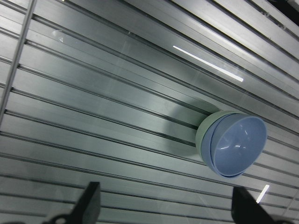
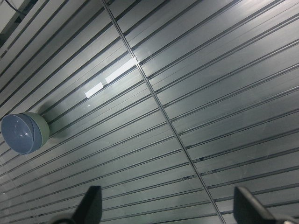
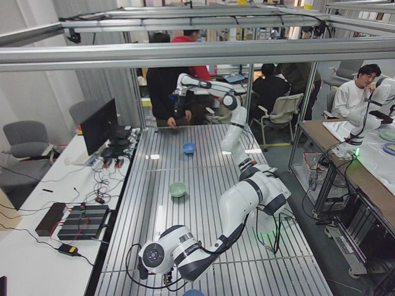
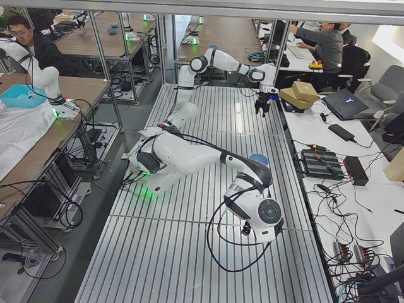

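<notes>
In the left wrist view, blue bowls [image 1: 238,144] sit nested in a pale green bowl [image 1: 203,130] on the slatted metal table, right of centre, below and apart from my open left gripper. The right wrist view shows a similar nest of blue bowls [image 2: 17,133] and a green bowl [image 2: 41,123] at the left, apart from my open right gripper. In the camera left view, a separate blue bowl [image 3: 189,148] and green bowl [image 3: 178,189] stand along the table, with another blue bowl [image 3: 193,293] at the bottom edge. Both grippers hold nothing.
The slatted table [image 4: 158,259] is mostly bare, framed by metal posts and beams. A side desk [image 3: 49,265] carries a monitor, power boxes and loose cables. The arms' hanging cables loop near the table. People are around the neighbouring benches.
</notes>
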